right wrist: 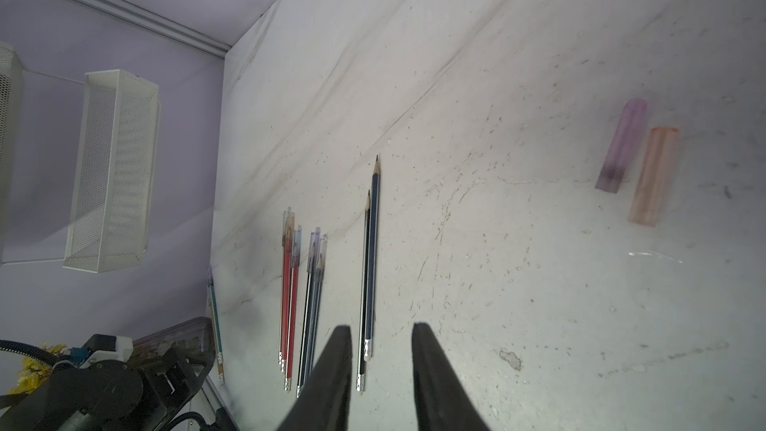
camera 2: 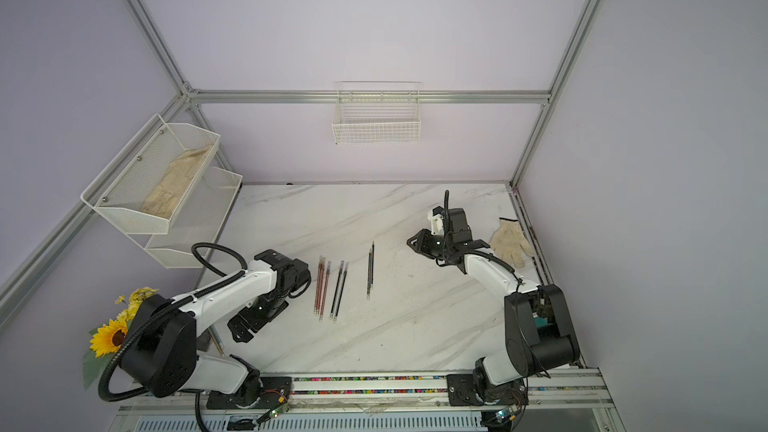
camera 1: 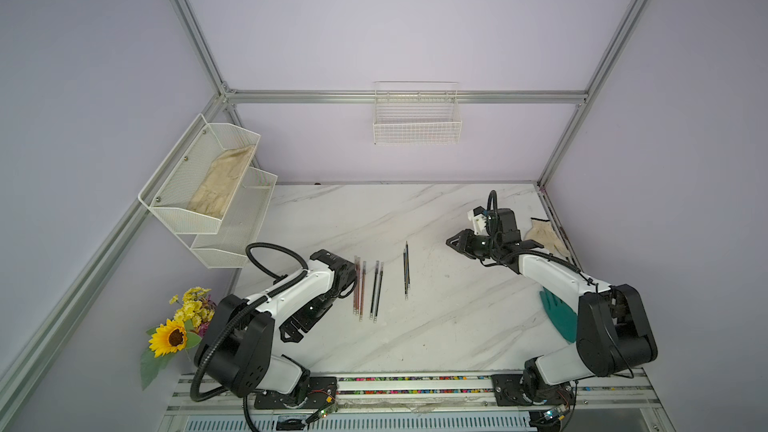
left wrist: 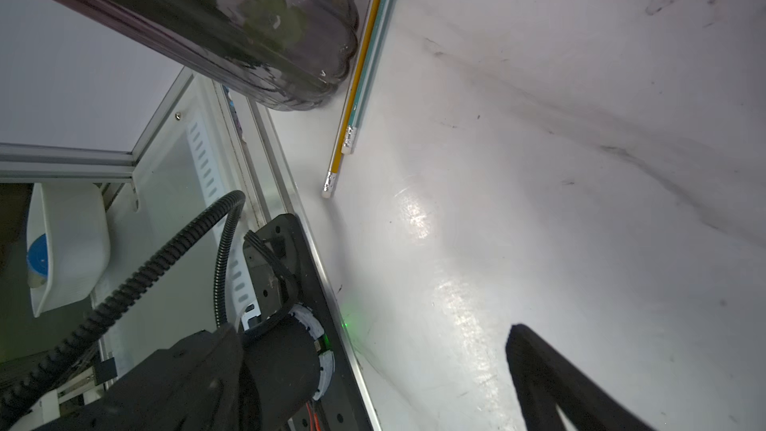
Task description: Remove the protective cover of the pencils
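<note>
Red pencils (right wrist: 288,303) and dark pencils (right wrist: 309,315), their tips in clear covers, lie left of two dark bare-tipped pencils (right wrist: 372,255). Two loose caps, purple (right wrist: 623,143) and pink (right wrist: 654,175), lie to the right in the right wrist view. My right gripper hovers with fingers apart, nothing between them. My left gripper hangs open and empty at the front left, near a yellow pencil (left wrist: 357,87) and a teal one in the left wrist view.
A dark vase (left wrist: 271,32) with flowers stands at the left edge. Mesh baskets (camera 1: 216,224) hang on the left wall and back rail. A beige glove (camera 2: 509,241) and a teal glove (camera 1: 558,316) lie at the right. The back table is clear.
</note>
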